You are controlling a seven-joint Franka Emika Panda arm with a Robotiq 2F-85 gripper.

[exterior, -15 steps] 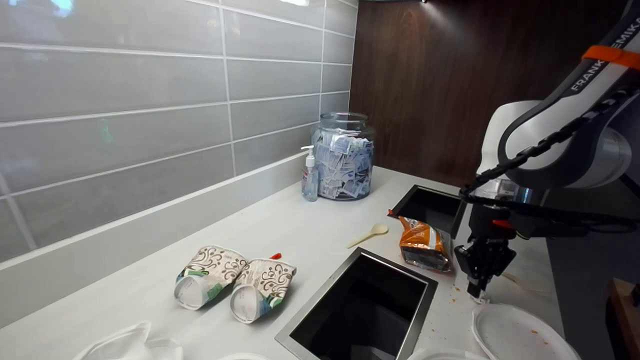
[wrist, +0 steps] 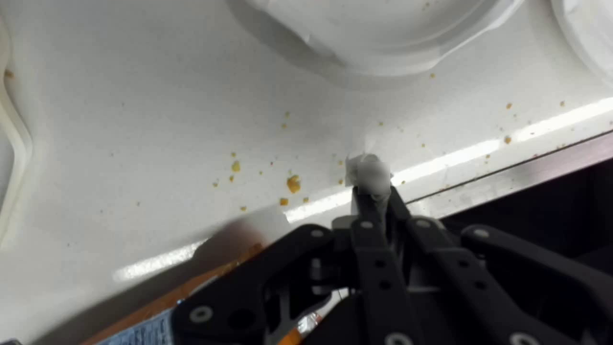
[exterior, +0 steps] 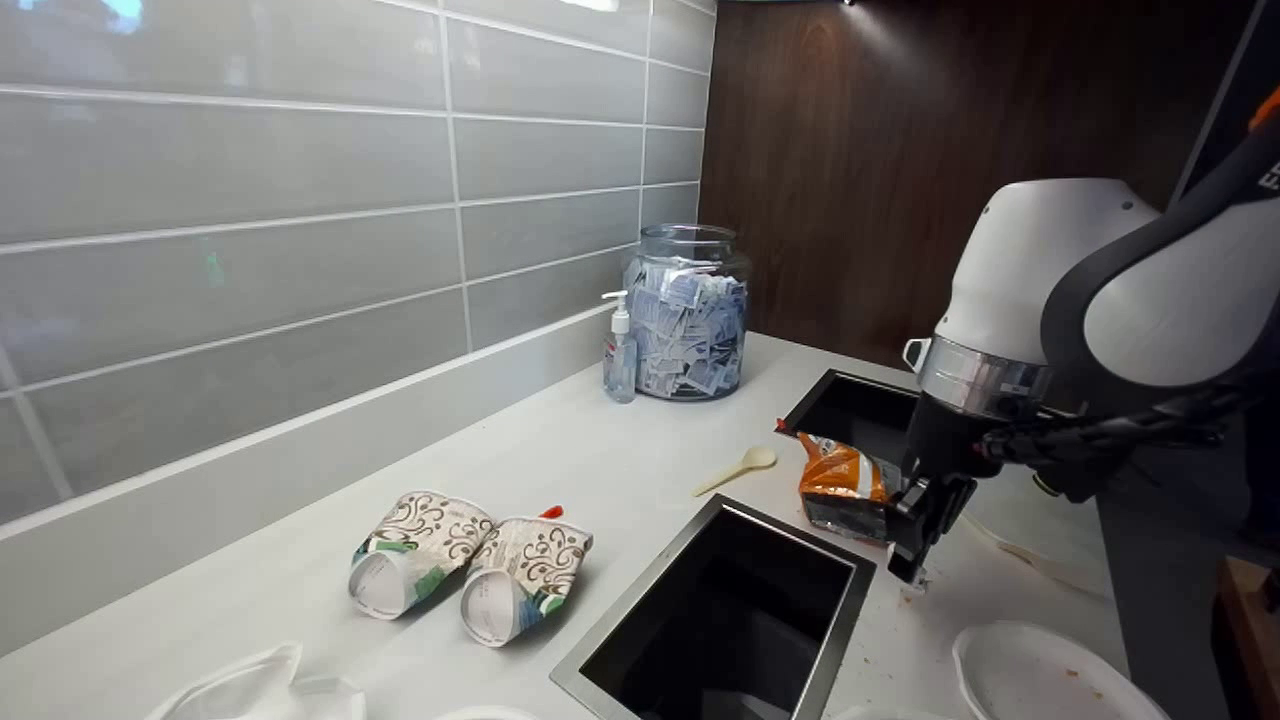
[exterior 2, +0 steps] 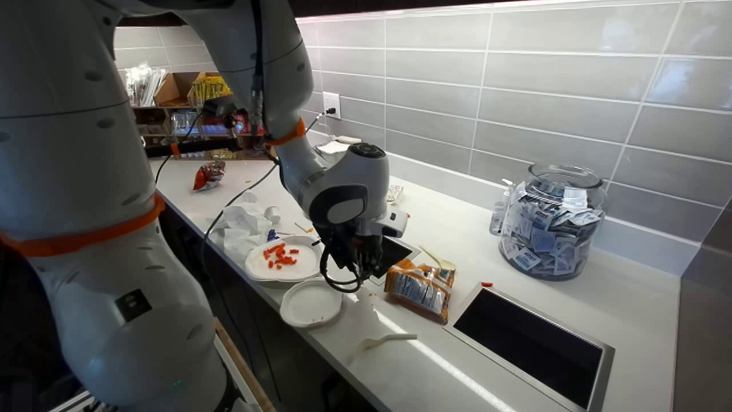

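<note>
My gripper is shut on a small, crumpled white wad (wrist: 372, 175), which looks like paper or tissue. In the wrist view the wad sticks out past the fingertips, over the counter, with yellow-orange crumbs (wrist: 293, 183) scattered to its left. From exterior view 1, the gripper (exterior: 912, 574) is low over the counter, beside the orange snack bag (exterior: 846, 480), with a bit of white at its tips. The gripper's black fingers point down beside the orange snack bag in exterior view 2.
A rectangular bin opening (exterior: 732, 624) lies close to the gripper, and another (exterior 2: 528, 343) is further along. White plates (exterior 2: 312, 302) sit near the front edge; one plate (exterior 2: 284, 270) holds red pieces. A spoon (exterior: 738, 469), crushed cups (exterior: 528, 574) and a jar (exterior: 690, 318) stand around.
The gripper has moved left in exterior view 1, away from the plate and toward the snack bag and bin opening, and has turned. The white wad is at its tips in both frames.
</note>
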